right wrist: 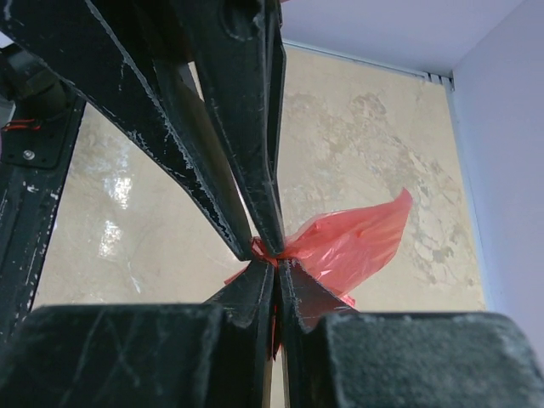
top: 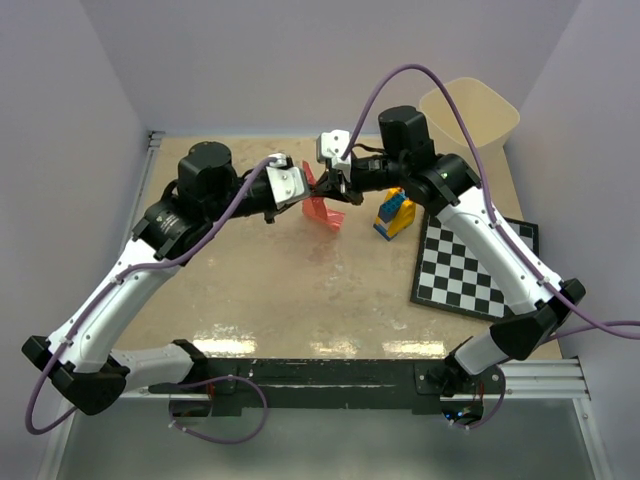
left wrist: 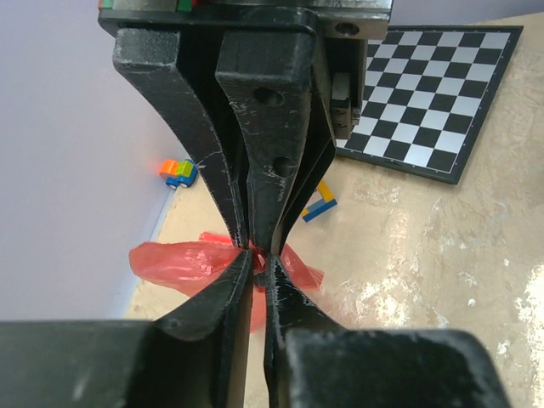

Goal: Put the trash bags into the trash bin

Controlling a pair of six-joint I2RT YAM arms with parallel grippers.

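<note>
A red plastic bag (top: pixel 325 212) hangs between my two grippers above the table's middle. In the top view my left gripper (top: pixel 300 185) and right gripper (top: pixel 325 183) meet tip to tip at it. In both wrist views the fingertips of the two grippers crowd together on a pinched part of the red bag (left wrist: pixel 183 265) (right wrist: pixel 348 242); whether each is fully closed on it is hard to tell. The cream bin (top: pixel 468 105) stands at the back right.
A black and white checkered board (top: pixel 470 270) lies on the right. Yellow and blue toy pieces (top: pixel 395 215) sit right of the bag. The left and front of the table (top: pixel 240 290) are clear.
</note>
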